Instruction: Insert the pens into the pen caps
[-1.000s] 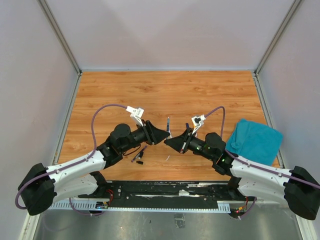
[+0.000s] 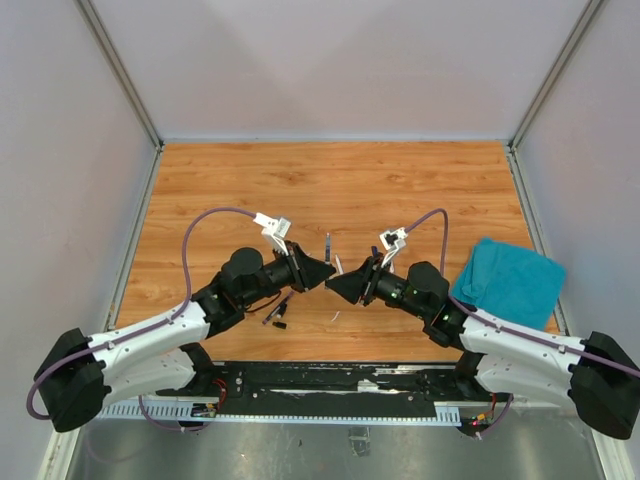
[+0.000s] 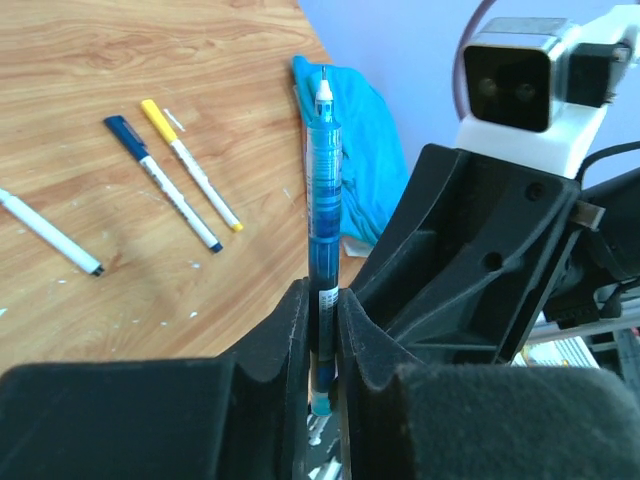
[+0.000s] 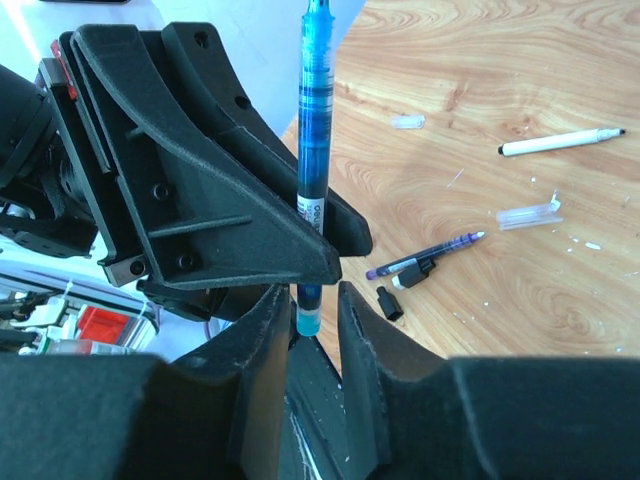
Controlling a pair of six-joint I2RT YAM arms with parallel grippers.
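Observation:
A blue uncapped pen [image 3: 324, 190] stands upright, tip up, with my left gripper shut on its lower barrel. In the right wrist view the left fingers [image 4: 230, 215] clasp the same pen [image 4: 313, 150] above its turquoise end. My right gripper is open around that lower end, its fingertips apart from the pen. On the table lie a purple pen [image 4: 440, 251], a black cap [image 4: 414, 273] beside it, a clear cap [image 4: 528, 216] and a smaller clear piece [image 4: 408, 121].
A white marker [image 4: 562, 141], a navy marker [image 3: 162, 183] and a yellow marker [image 3: 192, 165] lie on the wooden table. A small black cap [image 4: 390, 303] sits near the purple pen. The teal cloth [image 2: 510, 280] is at the right. Free table lies behind the arms.
In the top view the left gripper shifts slightly left.

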